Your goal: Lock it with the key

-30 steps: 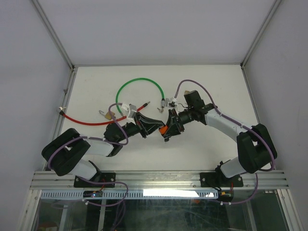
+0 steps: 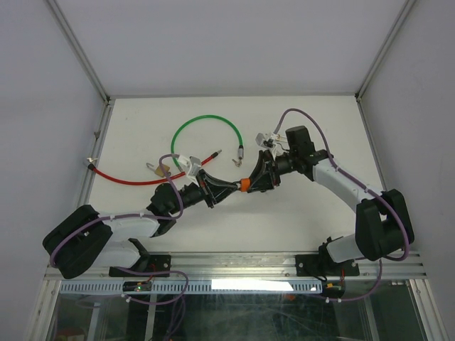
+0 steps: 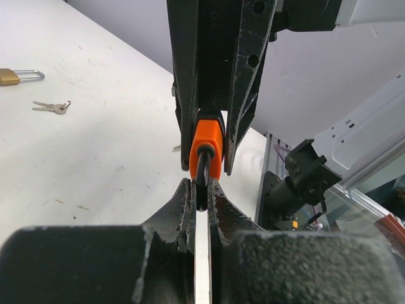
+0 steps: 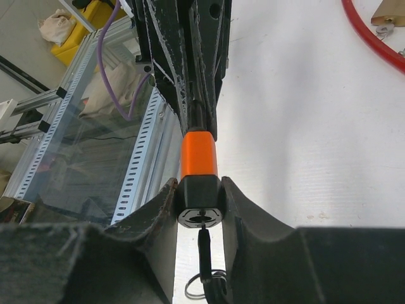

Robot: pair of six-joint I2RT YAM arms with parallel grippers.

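An orange padlock body with a black end is clasped by my right gripper, shut on it. The keyhole face points toward the right wrist camera. A dark key with a wire ring hangs at the keyhole; how deep it sits cannot be told. My left gripper is shut on the black shackle at the opposite end of the body. From above, the two grippers meet end to end around the orange lock. Whether the shackle is fully seated is hidden.
A brass padlock lies at left by a red cable, and small keys lie near the green cable. Open tabletop surrounds the front edge.
My right gripper has shifted slightly right and toward the back, and now lines up straighter with the left one. The left arm's elbow has swung outward toward the front left.
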